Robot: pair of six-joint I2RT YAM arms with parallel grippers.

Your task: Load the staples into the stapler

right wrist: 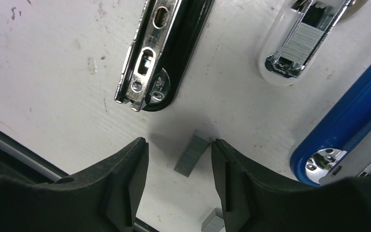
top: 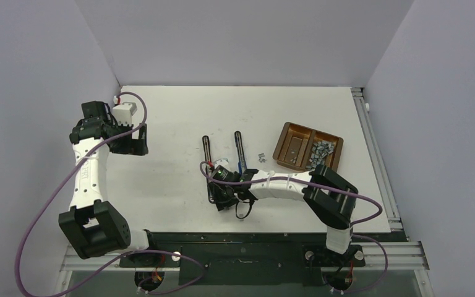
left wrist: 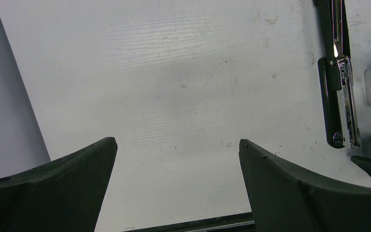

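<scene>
My right gripper is part open over the table, a small grey staple strip (right wrist: 192,153) lying between its fingertips, close to the right finger; whether it touches is unclear. Above it in the right wrist view lies the opened black stapler (right wrist: 150,58), its metal channel exposed. A white stapler (right wrist: 299,41) and a blue stapler (right wrist: 338,125) lie to the right. My left gripper is open over bare table, far left of the staplers (left wrist: 332,96).
A brown two-compartment tray (top: 294,133) holding many small grey pieces stands at the right, with loose staples (top: 261,157) beside it. Another grey strip (right wrist: 212,221) lies near the right gripper. The table's left third is clear.
</scene>
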